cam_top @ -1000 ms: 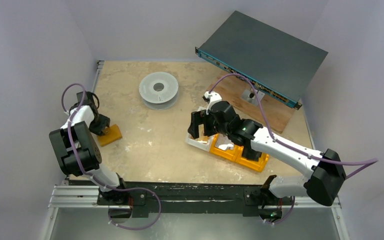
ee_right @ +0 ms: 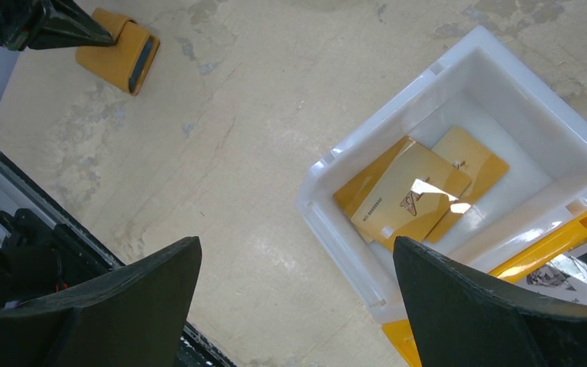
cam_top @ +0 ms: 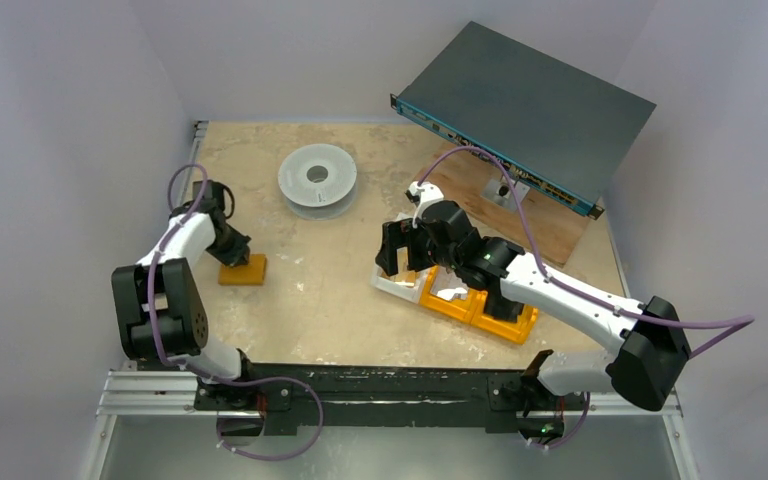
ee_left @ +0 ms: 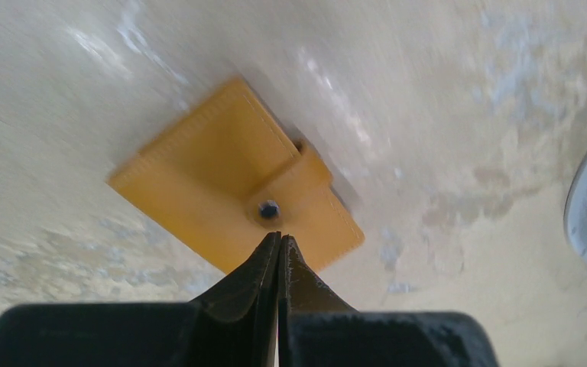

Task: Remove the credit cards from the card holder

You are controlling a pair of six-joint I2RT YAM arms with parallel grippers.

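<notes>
The tan card holder [cam_top: 252,272] [ee_left: 199,176] lies on the left of the table, with a flap and dark snap visible in the left wrist view. My left gripper [cam_top: 243,246] is shut just over it, nothing showing between its fingertips. Whether cards are inside cannot be made out. My right gripper [cam_top: 394,248] stands open, empty, above a white tray [ee_right: 535,160] that holds several gold cards [ee_right: 409,191].
Orange trays [cam_top: 470,320] adjoin the white one. A white spool [cam_top: 317,160] sits behind the holder. A dark panel [cam_top: 523,105] on a wooden board fills the back right. The middle of the table is clear.
My left arm has moved toward the table's middle, to the right, and the card holder has shifted right too and turned slightly. My left gripper closed at the card holder but caught no part of it between its fingers. The right arm is unmoved.
</notes>
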